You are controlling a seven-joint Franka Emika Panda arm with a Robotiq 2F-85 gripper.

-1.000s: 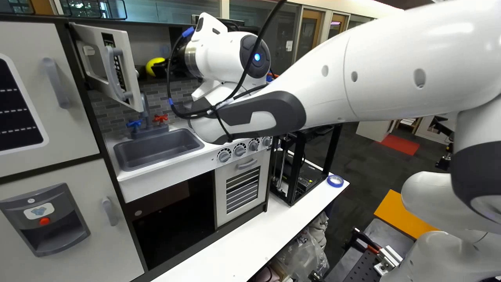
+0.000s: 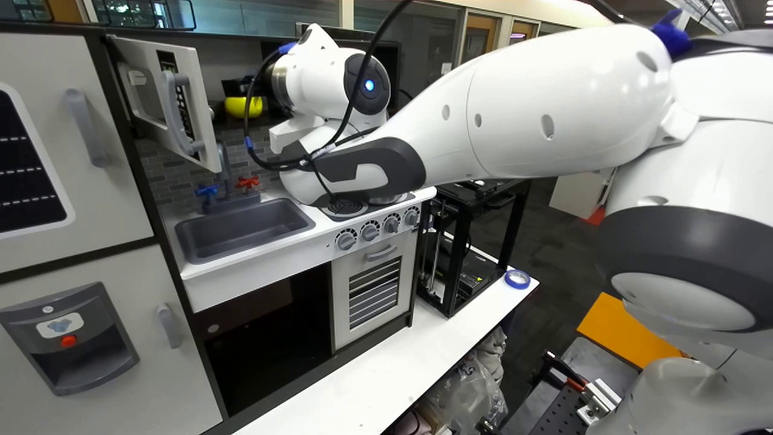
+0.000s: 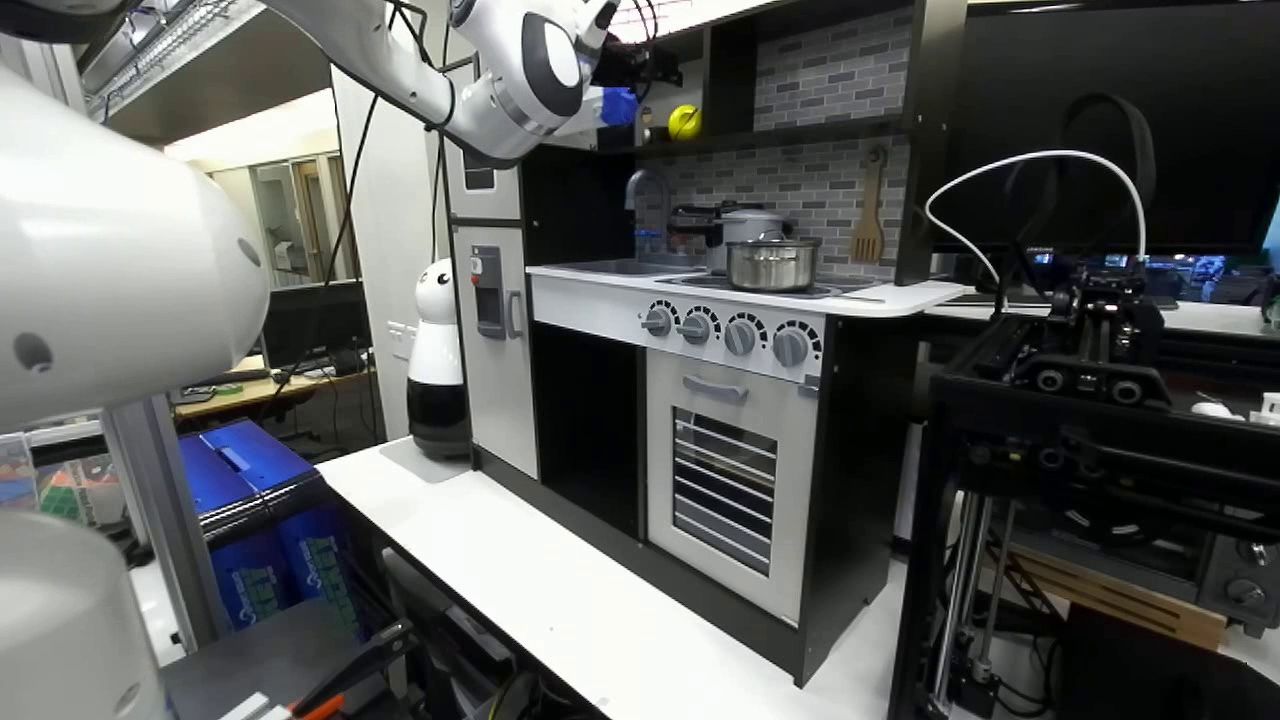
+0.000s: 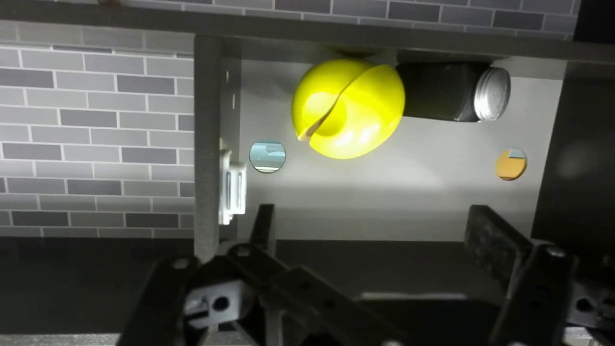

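Note:
In the wrist view, a round yellow thing (image 4: 351,109) with a dark curved slit rests inside an open compartment with pale walls (image 4: 403,213). A black jar with a silver lid (image 4: 493,94) lies beside it, to its right. My gripper is open in front of the compartment, its fingers wide apart with nothing between them; the yellow thing is farther in, apart from them. In exterior view 1 the yellow thing (image 2: 243,107) shows below dark gripper parts. Exterior view 2 shows it on the shelf (image 3: 685,121), right of the blue-marked wrist.
The white cupboard door (image 2: 170,105) stands open left of my wrist. Below are the sink (image 2: 246,228) and faucet (image 2: 224,170). A steel pot (image 3: 771,265) sits on the stove, and a vertical divider (image 4: 207,144) bounds the compartment's right side.
My arm has moved left in exterior view 1, and the wrist is closer to the open door.

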